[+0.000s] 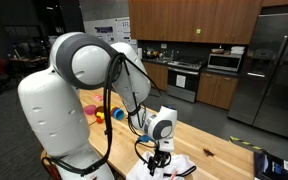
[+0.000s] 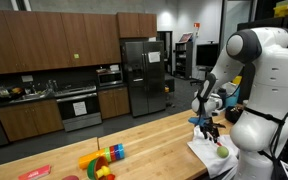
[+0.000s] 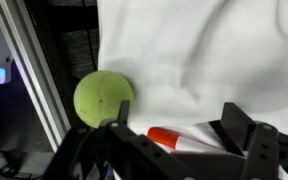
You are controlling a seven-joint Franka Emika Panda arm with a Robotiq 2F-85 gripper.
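White cloth (image 3: 204, 50) fills most of the wrist view, spread with soft folds. On its left side there is a round green object (image 3: 104, 98), outside the fingers. A red-and-white marker-like item (image 3: 192, 145) lies near the lower middle, partly covered by my gripper. The fingers stand apart on either side, and nothing is visibly clamped between them. In exterior view 1 my gripper (image 1: 161, 158) is low over the cloth (image 1: 182, 164). Exterior view 2 shows the green object (image 2: 223, 152) beside the arm on the cloth.
Several coloured objects, including a yellow-orange block (image 2: 88, 159), are at the far side of the table. A dark object (image 1: 273, 165) stands at the table's right in exterior view 1. Bare wood (image 1: 219, 150) lies between it and the cloth.
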